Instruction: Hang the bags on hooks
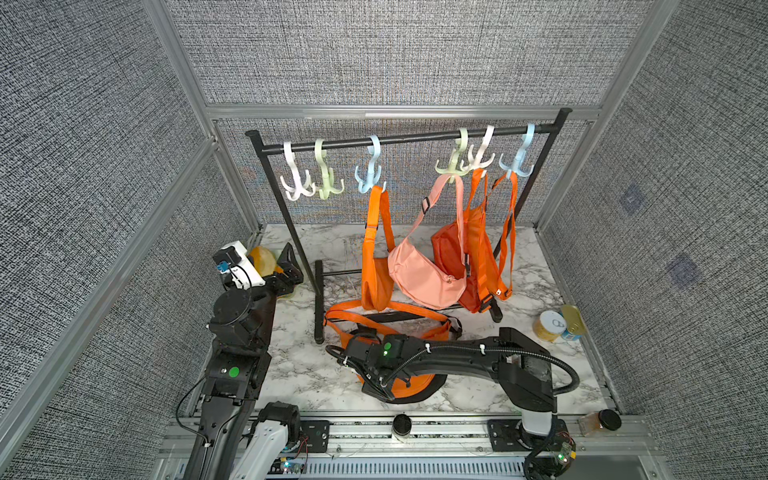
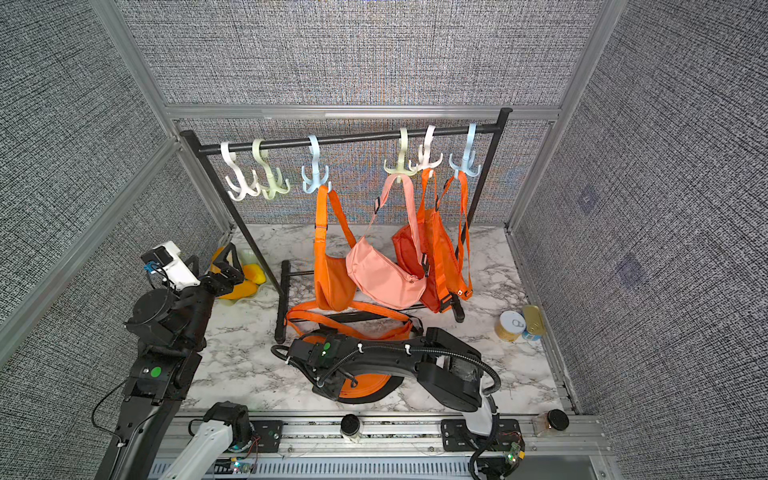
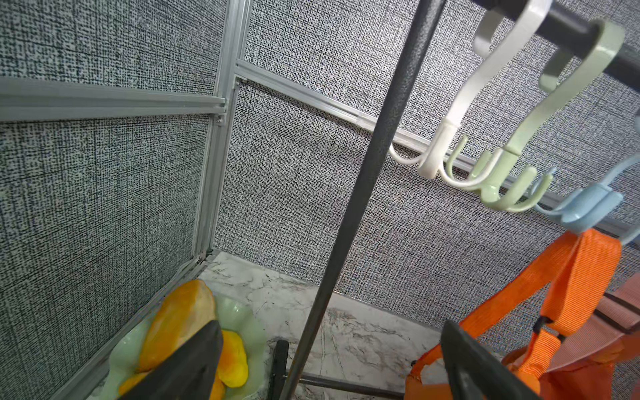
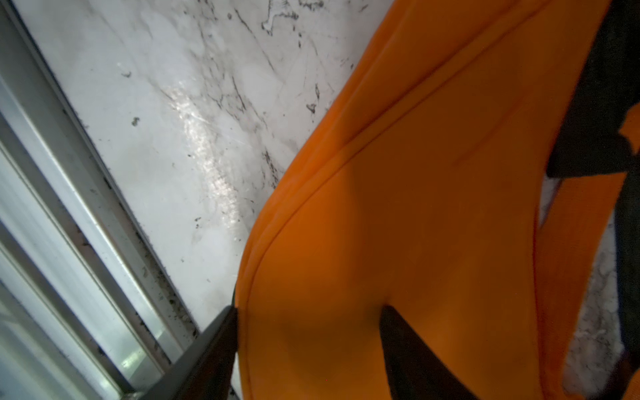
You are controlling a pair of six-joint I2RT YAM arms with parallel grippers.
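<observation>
An orange bag lies on top of a black bag on the marble table in front of the rack, its orange strap spread behind it. My right gripper is down over this bag, its blurred fingers apart at the orange fabric; whether they pinch any is unclear, and the top views hide them under the arm. My left gripper stands open at the rack's left, facing the hanging hooks, nothing between its fingers. Orange and pink bags hang from the middle and right hooks; the white hook and green hook at the left are empty.
The black rack spans the table. A bowl with bread-like items sits at the back left. Cans stand at the right, small jars on the front rail.
</observation>
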